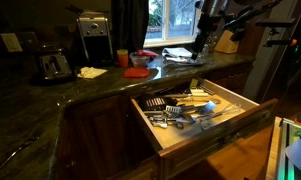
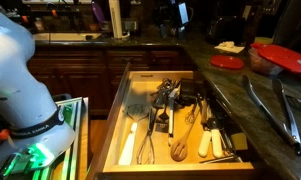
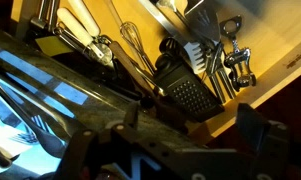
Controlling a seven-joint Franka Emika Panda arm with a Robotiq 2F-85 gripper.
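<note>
An open wooden drawer (image 1: 158, 135) holds many kitchen utensils. In the wrist view a black slotted grater-like tool (image 3: 190, 90), a whisk (image 3: 133, 38) and a fork-like utensil (image 3: 195, 55) lie in it. Exterior view 2 shows a wooden spoon (image 2: 180, 148) and a dark spatula (image 2: 163, 117) there too. Above the drawer and counter, my dark gripper (image 1: 199, 50) hangs from the upper right. In the wrist view its fingers (image 3: 248, 122) stand wide apart, open, with no object held. Shadow hides much of the gripper's outline.
Long metal tongs (image 2: 258, 98) lie on the dark counter (image 2: 225, 65) beside the drawer. A red-lidded container (image 2: 280, 58), a red lid (image 2: 227, 62), a toaster (image 1: 53, 66) and an orange cup (image 1: 123, 58) stand farther along. The counter's left part holds a toaster, a coffee maker and a white cloth.
</note>
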